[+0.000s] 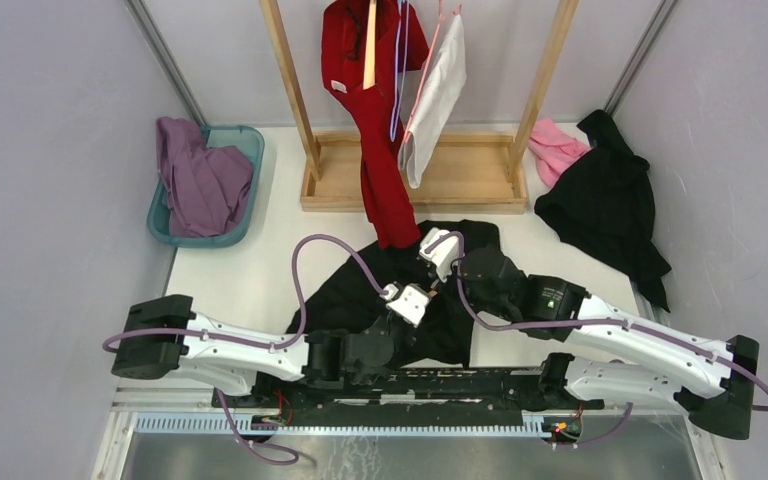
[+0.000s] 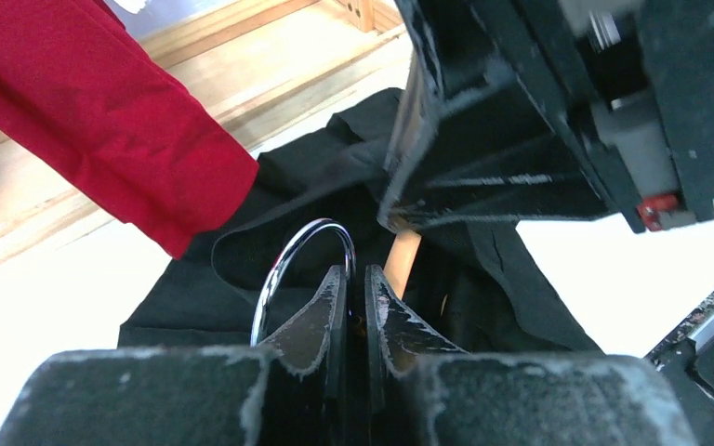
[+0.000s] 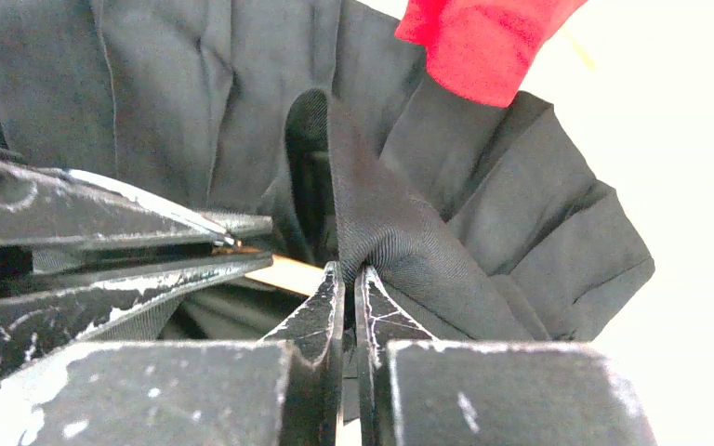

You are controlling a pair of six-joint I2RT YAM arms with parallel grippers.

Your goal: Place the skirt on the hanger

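Observation:
Black skirt (image 1: pixel 475 235) fabric lies spread beneath both arms; much of it is hidden by them in the top view. The hanger shows a curved metal hook (image 2: pixel 274 279) and a short piece of wooden bar (image 2: pixel 402 260), the rest being covered by cloth. My left gripper is shut on the hanger at the base of its hook. Beside it, my right gripper is shut on a raised fold of the skirt (image 3: pixel 381 223), right where the wooden bar (image 3: pixel 286 274) runs under the cloth. The bar's far end is hidden.
A wooden rack (image 1: pixel 415 202) stands behind, carrying a red garment (image 1: pixel 388 170) whose lower end hangs close over the skirt, and a white cloth (image 1: pixel 435 110). A teal basket (image 1: pixel 257 160) with purple cloth stands left; black cloth (image 1: pixel 610 215) and pink cloth (image 1: pixel 557 150) lie right.

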